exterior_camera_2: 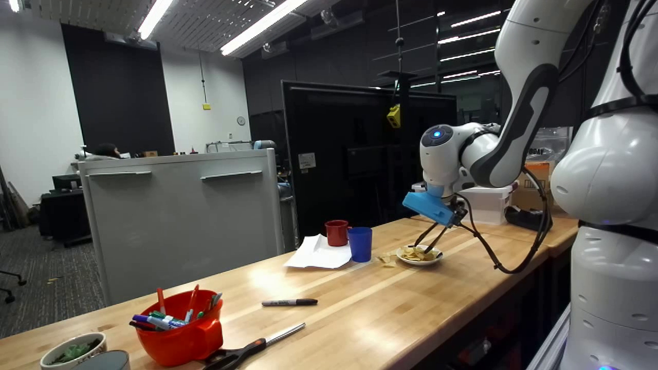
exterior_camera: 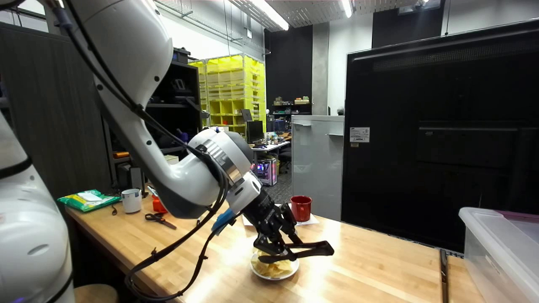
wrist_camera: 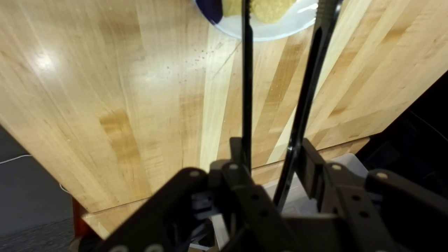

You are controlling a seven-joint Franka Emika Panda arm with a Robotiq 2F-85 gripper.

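Observation:
My gripper is shut on a pair of black tongs [wrist_camera: 247, 84], one finger against each long arm. In the wrist view the tong arms stand a little apart and run up past the top edge, so their tips are cut off there. A white plate [wrist_camera: 285, 31] of yellow chips [wrist_camera: 273, 10] lies at that end. From the second exterior view, the tong ends point down into the chips [exterior_camera_2: 414, 253] on the plate [exterior_camera_2: 426, 262]. Whether a chip is between them cannot be told.
Loose chips [exterior_camera_2: 387, 259] lie beside the plate, near a blue cup [exterior_camera_2: 360, 244]. Behind stand a red mug [exterior_camera_2: 336, 232] and white paper [exterior_camera_2: 317, 253]. A marker [exterior_camera_2: 289, 302], scissors [exterior_camera_2: 253, 349] and a red pen holder [exterior_camera_2: 185, 336] are farther off. Bare table surrounds the plate's front.

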